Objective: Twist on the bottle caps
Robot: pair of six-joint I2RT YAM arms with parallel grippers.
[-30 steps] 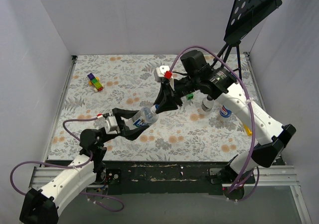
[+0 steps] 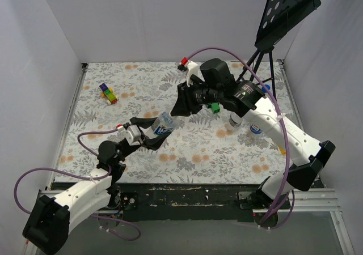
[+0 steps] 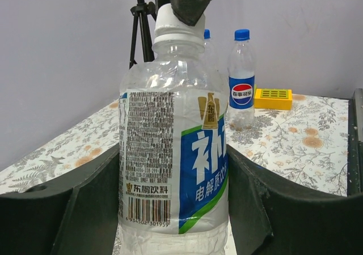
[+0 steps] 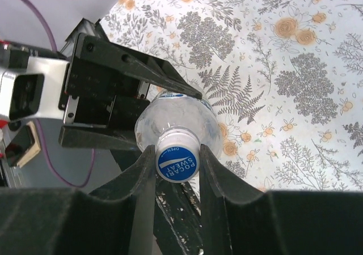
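Note:
A clear bottle (image 3: 148,167) with a white, blue and green label stands in the left wrist view, my left gripper (image 2: 160,131) shut around its body. Seen from the top, the bottle tilts toward the right arm. On its neck sits a white cap (image 3: 176,24) whose blue top (image 4: 177,163) faces the right wrist camera. My right gripper is shut on this cap, one finger at either side. Whether the thread is tight cannot be seen.
Three more bottles stand at the right, one a Pepsi bottle (image 3: 241,79) with a blue cap. A yellow block (image 3: 273,98) lies to the right of it. Coloured blocks (image 2: 108,93) lie at the left, a green block (image 2: 215,107) beneath the right arm. The front middle of the table is clear.
My right gripper has turned about the cap, its red cable end swinging up and left in the top view. The left arm and bottle have shifted slightly.

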